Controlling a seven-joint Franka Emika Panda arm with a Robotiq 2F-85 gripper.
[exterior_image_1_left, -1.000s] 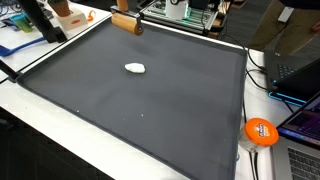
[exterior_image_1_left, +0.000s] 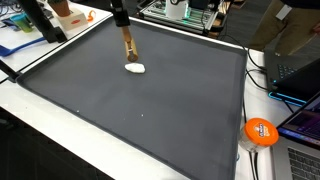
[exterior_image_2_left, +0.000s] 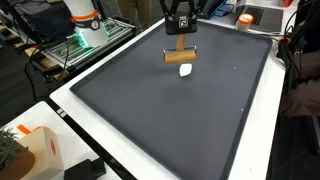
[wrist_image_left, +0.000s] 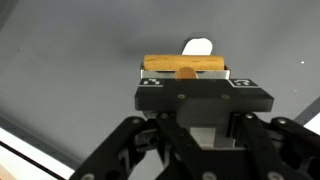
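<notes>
A wooden mallet hangs from my gripper (exterior_image_2_left: 182, 32), which is shut on its handle (exterior_image_2_left: 180, 42). In exterior view 2 the mallet's cylindrical head (exterior_image_2_left: 181, 57) lies crosswise below the gripper. From exterior view 1 the wooden mallet (exterior_image_1_left: 130, 46) appears narrow and upright. A small white rounded object (exterior_image_1_left: 135, 68) rests on the dark grey board. In the wrist view this white object (wrist_image_left: 198, 46) shows just beyond the mallet head (wrist_image_left: 184, 62). Whether the head touches it or hovers above cannot be told.
The grey board (exterior_image_1_left: 150, 110) is bare around the white object. An orange-lidded container (exterior_image_1_left: 260, 132) and a laptop stand off its right side in exterior view 1. Cables run past the board's far right corner.
In exterior view 1 the mallet has come from the board's far edge toward the white object. Its head has turned from lying broadside to looking narrow. The white object has stayed in place.
</notes>
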